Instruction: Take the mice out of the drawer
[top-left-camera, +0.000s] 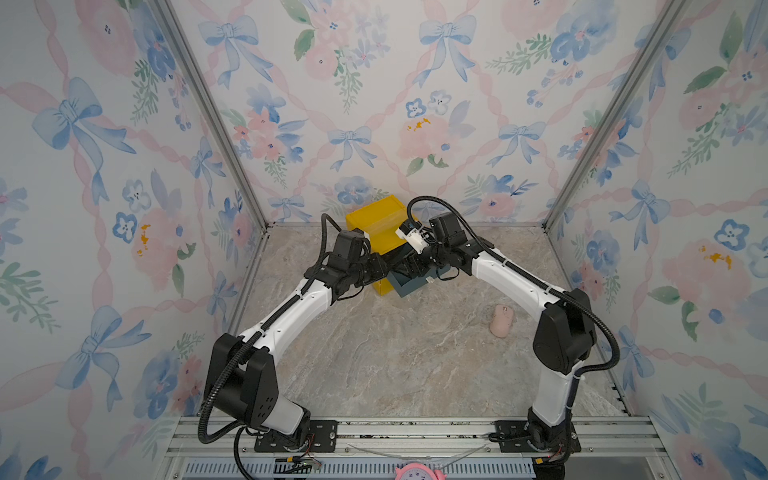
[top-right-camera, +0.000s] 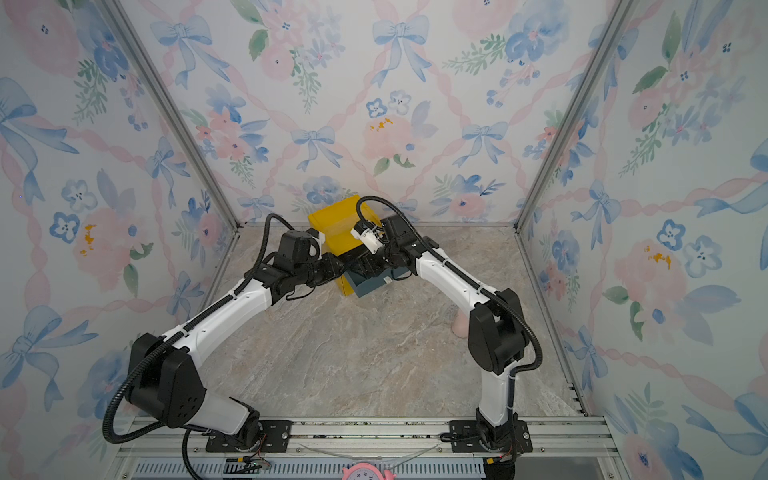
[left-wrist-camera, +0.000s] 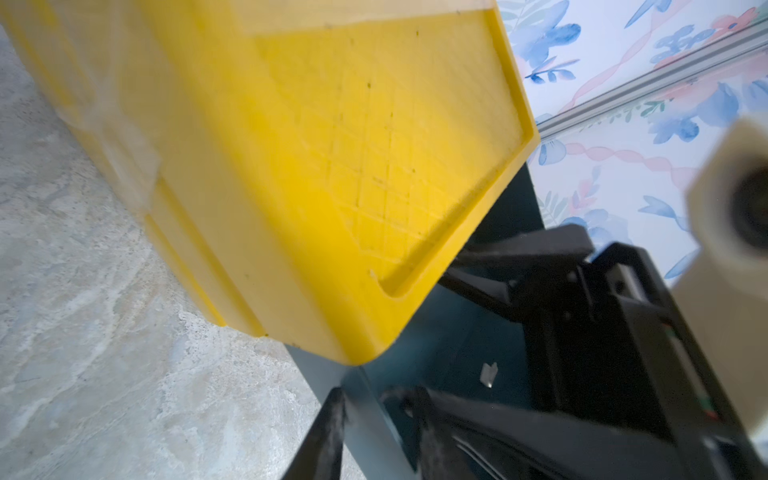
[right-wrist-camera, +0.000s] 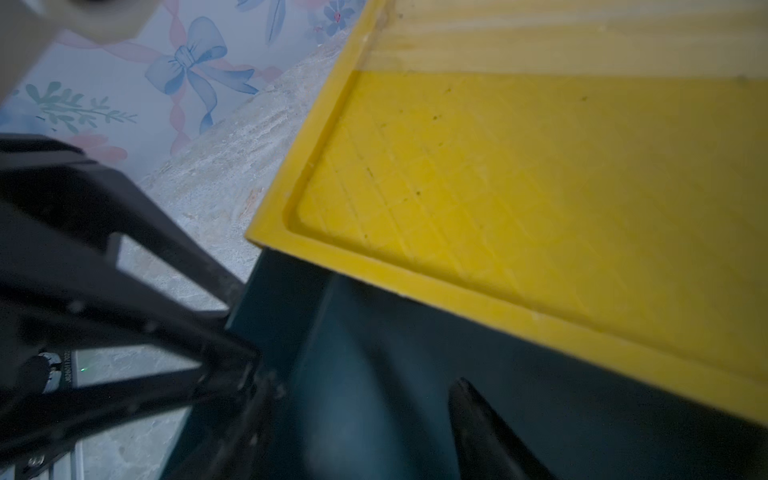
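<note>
A yellow drawer unit (top-left-camera: 376, 213) stands at the back centre with its dark teal drawer (top-left-camera: 412, 285) pulled out toward the front. My left gripper (top-left-camera: 377, 265) is at the drawer's left front, shut on something that is hard to make out, likely part of the unit. My right gripper (top-left-camera: 412, 264) is over the drawer, its fingertips part open inside it in the right wrist view, blurred and dark. A pink mouse (top-left-camera: 501, 320) lies on the table to the right. The drawer's inside is mostly hidden by the grippers and the yellow top.
The marble table (top-left-camera: 360, 352) is clear in front and at the left. Patterned walls and metal rails enclose the space. The right arm partly hides the pink mouse in the top right view.
</note>
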